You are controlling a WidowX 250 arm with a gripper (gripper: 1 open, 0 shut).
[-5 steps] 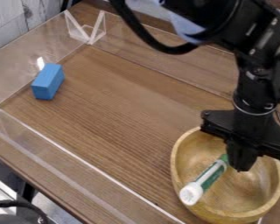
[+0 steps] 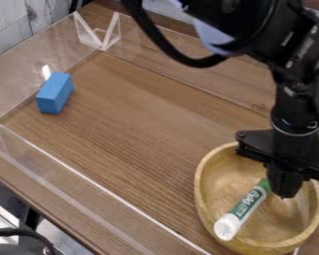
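A tan bowl [image 2: 215, 189] stands at the lower right of the table, holding a white tube with a green label [image 2: 242, 210] that lies slanted inside it. My black gripper [image 2: 285, 181] is over the back right of the bowl, just by the tube's upper end, which it partly hides. Its fingertips are dark and close together; whether anything thin is between them is hidden.
A blue block [image 2: 55, 92] sits on the left of the wooden table [image 2: 129, 129]. A clear plastic item [image 2: 99, 30] is at the back left. The middle of the table is clear.
The gripper has moved a little right. The tube's lower end lies slightly differently, a little to the right of where it was.
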